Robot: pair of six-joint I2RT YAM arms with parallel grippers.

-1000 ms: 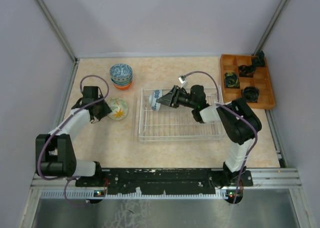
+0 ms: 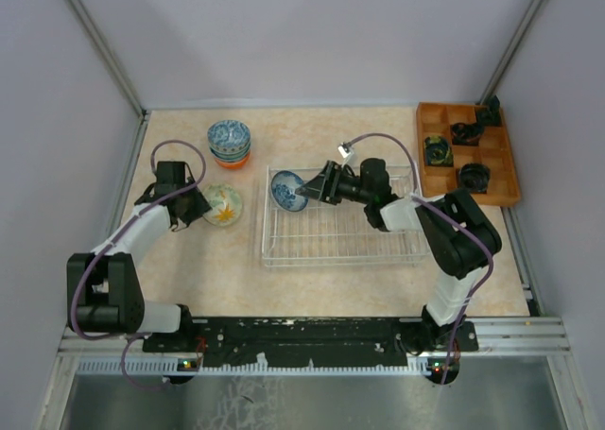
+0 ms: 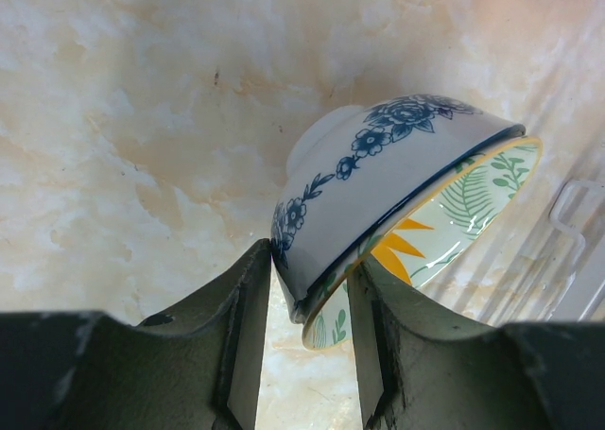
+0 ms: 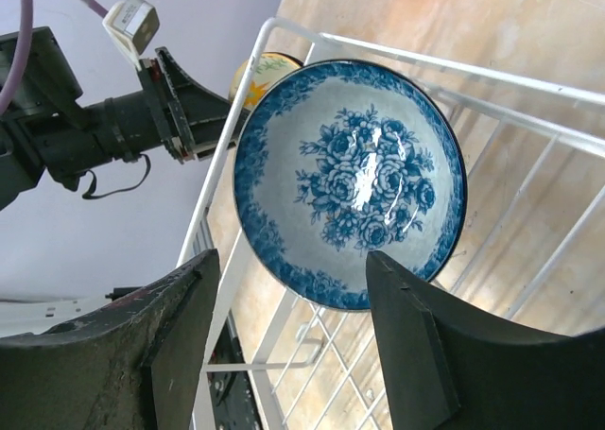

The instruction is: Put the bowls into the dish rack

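In the dish rack (image 2: 340, 264), a blue-patterned bowl (image 2: 285, 192) leans at the left end, its flowered inside (image 4: 364, 180) turned toward my right gripper. That gripper's fingers stand apart in front of the bowl's lower rim, with no grip visible. Left of the rack are two nested bowls, tipped on edge: a white one with blue flowers (image 3: 378, 161) outside and a leaf-patterned one (image 3: 477, 198) inside. My left gripper is open, its fingers straddling their lower rims. A bowl stack (image 2: 230, 137), blue above orange, stands behind.
A wooden compartment box (image 2: 438, 181) holding dark cups stands at the back right, beyond the right arm. Bare table shows in front of the rack and at the back middle. The rack's white wires surround the right gripper's work area.
The blue-patterned bowl in the rack has tipped left, so its inside now faces up and right instead of its side showing. The right fingers have parted from it. The left arm is still.
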